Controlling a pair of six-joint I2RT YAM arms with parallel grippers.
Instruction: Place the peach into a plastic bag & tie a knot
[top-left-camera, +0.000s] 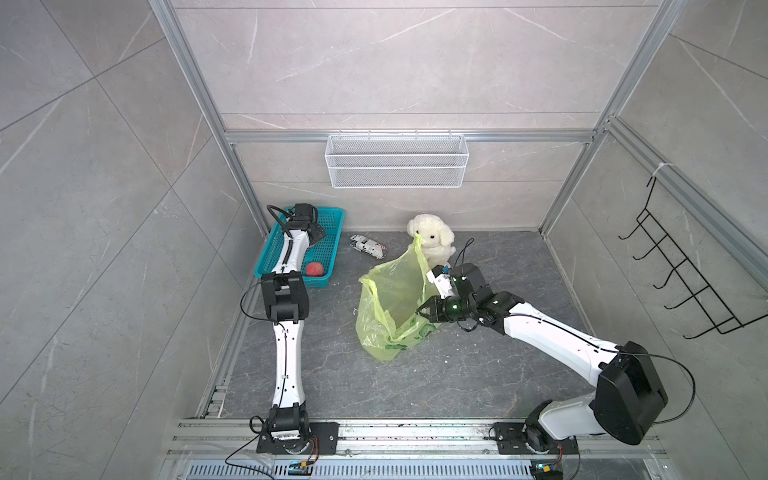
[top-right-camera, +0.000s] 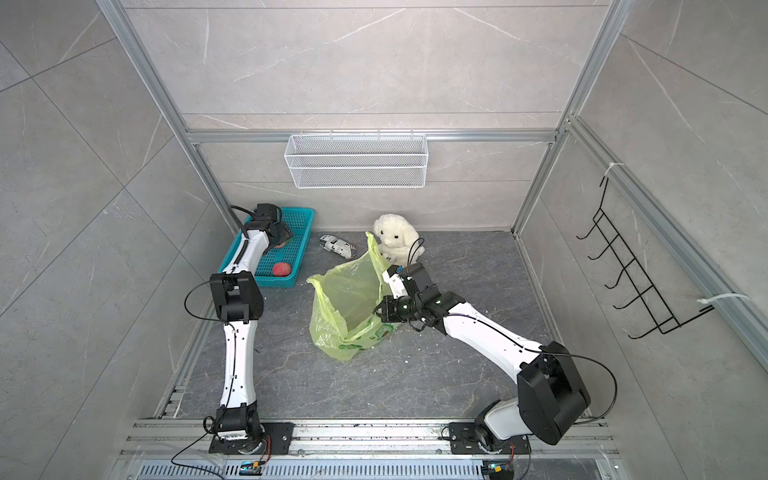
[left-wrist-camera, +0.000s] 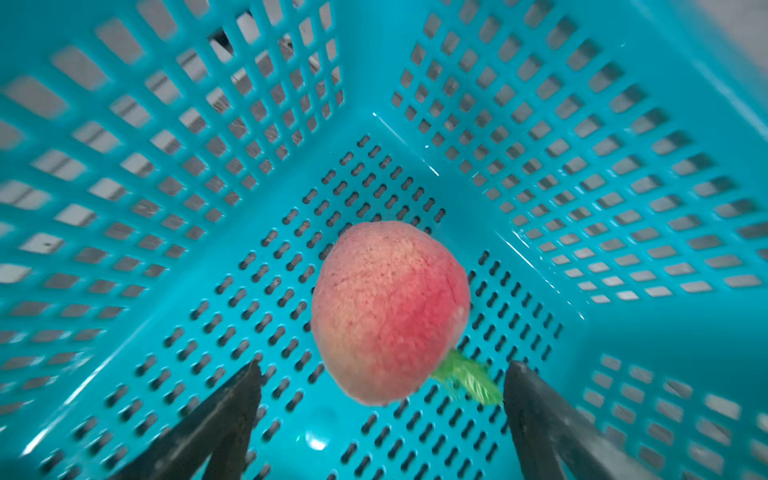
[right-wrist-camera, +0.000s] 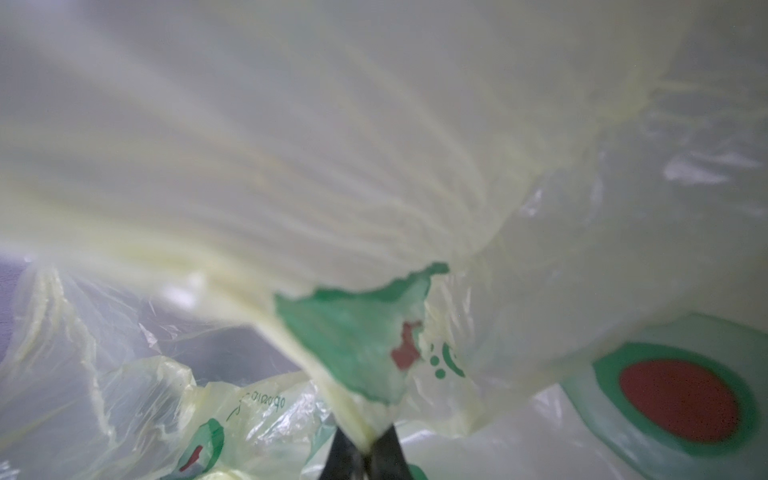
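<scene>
In the left wrist view, a pink and yellowish peach (left-wrist-camera: 388, 312) with a green leaf rests on the floor of the turquoise basket (left-wrist-camera: 512, 240). My left gripper stands open above it, one finger (left-wrist-camera: 228, 420) to either side and nothing held. From the top views, the arm's end largely hides this peach. A pale yellow-green plastic bag (top-left-camera: 396, 292) stands in the middle of the floor, its mouth spread wide. At the bag's right side, my right gripper is shut, pinching the thin edge of the film.
Another reddish round fruit (top-left-camera: 315, 269) sits in the basket's front end. A patterned dark-and-white pouch (top-left-camera: 368, 245) lies behind the bag, and a white plush toy (top-left-camera: 430, 233) sits behind it to the right. Front floor is clear.
</scene>
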